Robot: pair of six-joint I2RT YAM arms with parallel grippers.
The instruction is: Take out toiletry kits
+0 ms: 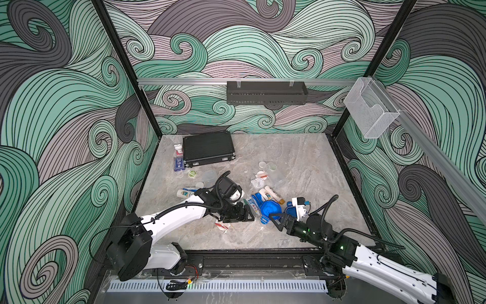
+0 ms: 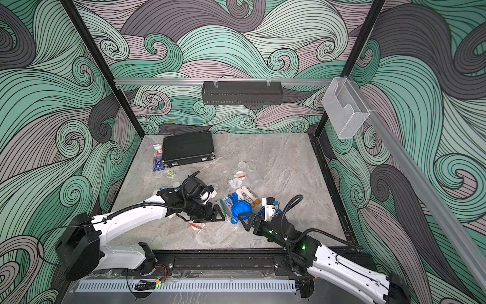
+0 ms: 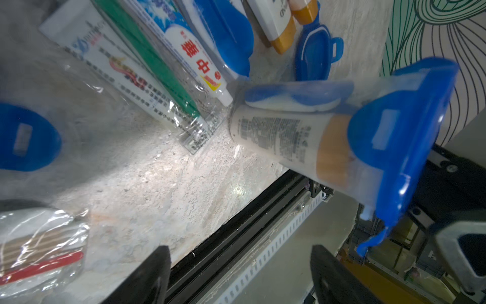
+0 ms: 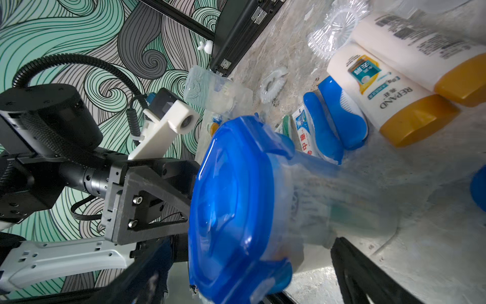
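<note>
A clear toiletry cup with a blue lid fills the middle of the right wrist view, between my open right gripper's fingers. The same lidded cup with a bottle inside is close in the left wrist view, above and beyond my open left gripper. A bagged toothbrush and toothpaste, two cream bottles with gold caps, blue combs and a bagged item with a red stripe lie on the table. Whether either gripper touches a cup is unclear.
A black case is at the back left beside small packets. Loose clear cups and lids lie centre-back. The back right of the table is clear. A mesh holder hangs on the right rail.
</note>
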